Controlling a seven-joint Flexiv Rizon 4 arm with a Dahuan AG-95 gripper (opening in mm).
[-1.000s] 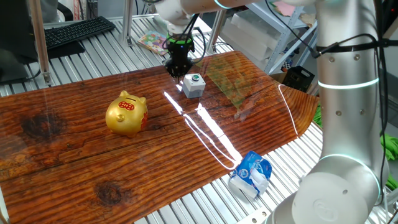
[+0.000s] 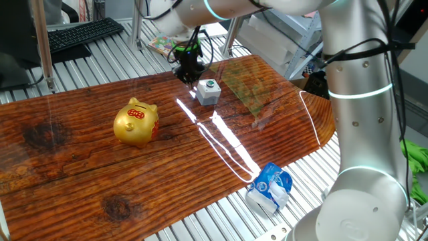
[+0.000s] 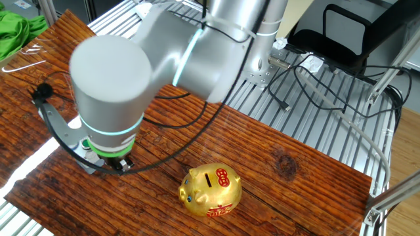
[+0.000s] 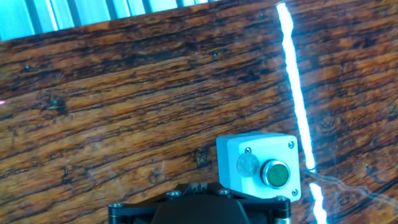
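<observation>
A light grey box (image 2: 208, 92) with a green push button (image 4: 275, 174) stands on the wooden board. On its top face, beside the button, the wrist view shows a round greyish disc (image 4: 247, 165). My gripper (image 2: 190, 77) hangs close to the box, on its far left side in exterior view 1. Only the black upper part of the gripper shows along the bottom of the wrist view; its fingertips are hidden, so how the fingers stand is unclear. A golden piggy bank (image 3: 211, 190) with red markings and a dark top slot (image 3: 208, 180) rests apart from the gripper.
A blue and white packet (image 2: 270, 186) lies at the board's near edge. The wooden board (image 2: 73, 181) is bare around the piggy bank. Bright light streaks cross it. A black cable (image 3: 190, 147) loops from the arm over the board. A keyboard (image 2: 83, 33) lies behind.
The arm and gripper have shifted slightly left in exterior view 1, staying near the box. The box, piggy bank and packet have not moved.
</observation>
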